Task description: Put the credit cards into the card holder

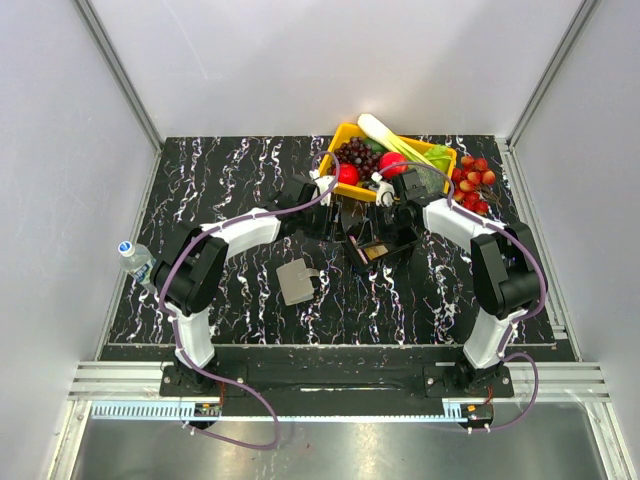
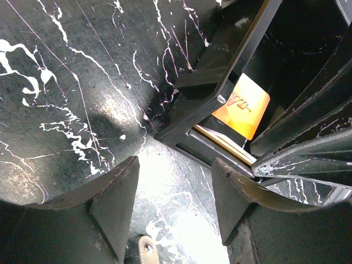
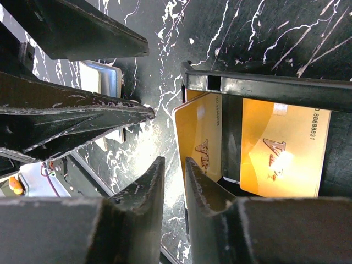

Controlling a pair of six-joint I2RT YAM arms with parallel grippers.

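Observation:
The pale card holder (image 1: 296, 282) lies on the table left of centre; its snap strap (image 2: 147, 250) shows at the bottom of the left wrist view. Gold credit cards are in a black box: one card (image 3: 283, 148) lies flat, and another (image 3: 203, 135) stands tilted by the box's end wall. My right gripper is partly open at the tilted card, with a narrow gap between its fingers. One finger overlaps that card; whether it touches is unclear. My left gripper stands wide open and empty, beside the box.
The black box (image 1: 358, 262) sits between the two grippers. Behind it are a yellow basket (image 1: 452, 172) of produce and loose red fruit (image 1: 474, 178). A water bottle (image 1: 137, 262) stands at the far left. The table's front right is clear.

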